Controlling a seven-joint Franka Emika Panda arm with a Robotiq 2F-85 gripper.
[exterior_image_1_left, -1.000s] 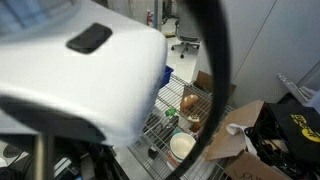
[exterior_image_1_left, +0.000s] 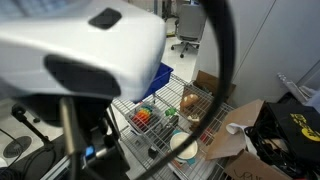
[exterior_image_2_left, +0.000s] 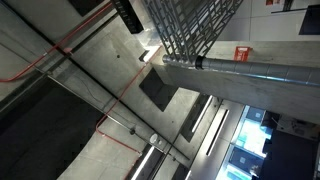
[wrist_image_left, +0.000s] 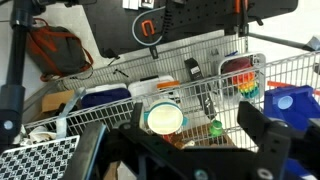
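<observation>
In the wrist view my gripper stands open over a wire rack (wrist_image_left: 122, 105), its dark fingers well apart. Between and beyond them lies a round, pale bowl (wrist_image_left: 165, 118) with a light rim; nothing is held. A bright multicoloured item (wrist_image_left: 245, 84) sits to the right of the bowl, close to a blue bin (wrist_image_left: 294, 106). Exterior view 1 has the same bowl (exterior_image_1_left: 183, 146) on the rack, with a brownish object (exterior_image_1_left: 190, 102) behind it. The arm's white body covers much of that view's left side.
An open cardboard box (exterior_image_1_left: 246, 160) with dark contents stands right of the rack in exterior view 1. A small green item (wrist_image_left: 215, 128) and a long dark tool (wrist_image_left: 207, 100) lie near the bowl. Exterior view 2 shows only structure and ceiling.
The white arm body has shifted and turned in exterior view 1, uncovering more of the blue bin and the multicoloured item. The bowl and box have stayed put.
</observation>
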